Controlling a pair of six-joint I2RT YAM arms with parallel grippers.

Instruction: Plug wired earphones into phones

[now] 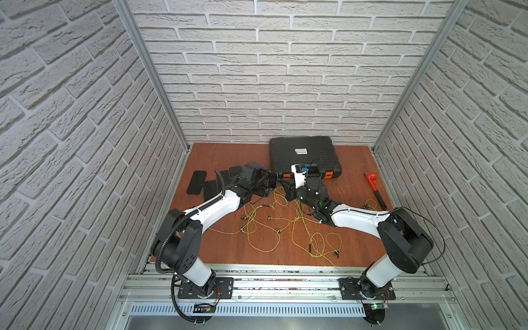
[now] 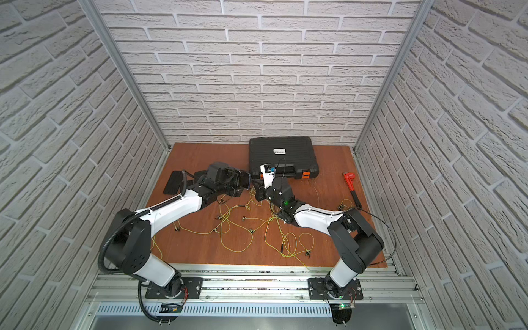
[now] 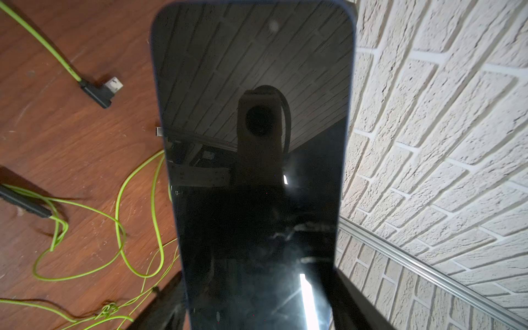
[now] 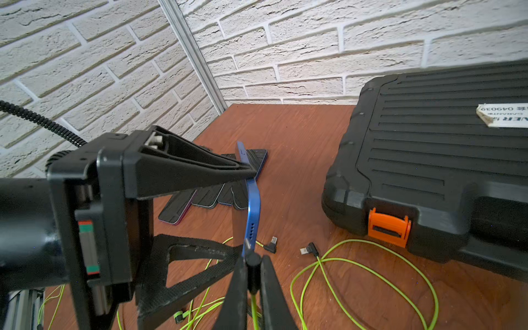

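A dark phone with a blue edge [image 3: 253, 154] is held by my left gripper, which is shut on it and fills the left wrist view with the screen. My right gripper is shut on a black cable plug [image 4: 253, 264] with a green cord, right below the bottom edge of the phone [image 4: 252, 214]; whether the plug's tip is in the port cannot be told. Several other green cables [image 4: 374, 270] lie loose on the table, some with angled black plugs [image 3: 96, 92].
A black case [image 1: 302, 154] stands at the back right, a red wrench [image 1: 371, 178] at the right edge. More phones [image 4: 178, 206] lie at the left, one apart [image 1: 196, 181]. The back left of the table [image 1: 220, 154] has phones on it.
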